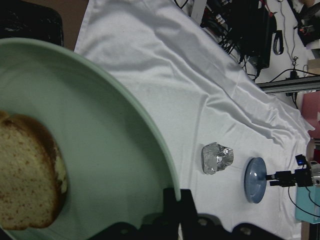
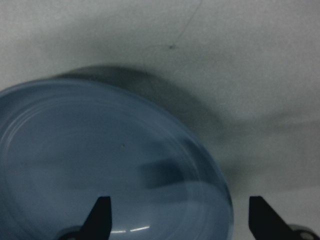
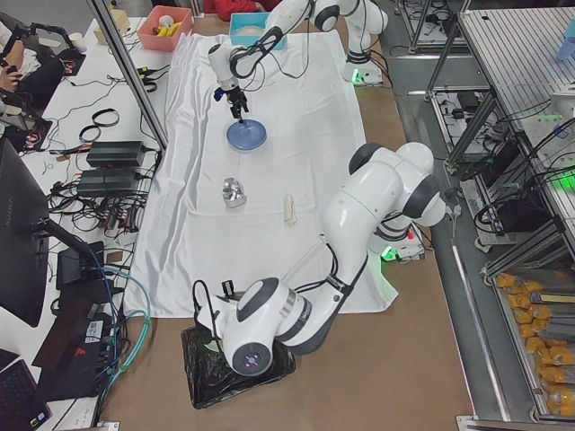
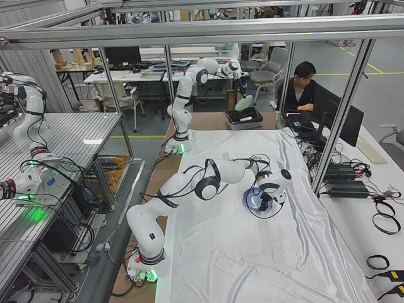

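Note:
A pale green plate (image 1: pixel 110 125) with a bread slice (image 1: pixel 27 172) fills the left wrist view's left side; my left gripper is shut on its rim, lifting it near the black-lined bin (image 3: pixel 207 377). My right gripper is open over the rim of a blue plate (image 2: pixel 90 150), one finger above the plate and one outside it. A crumpled foil lump (image 3: pixel 233 192) rests on the white cloth between the two plates.
A pale strip-like item (image 3: pixel 289 209) lies on the cloth. A red box (image 3: pixel 164 22) and blue box (image 3: pixel 246 27) stand at the far end. Monitors and cables line the side desk.

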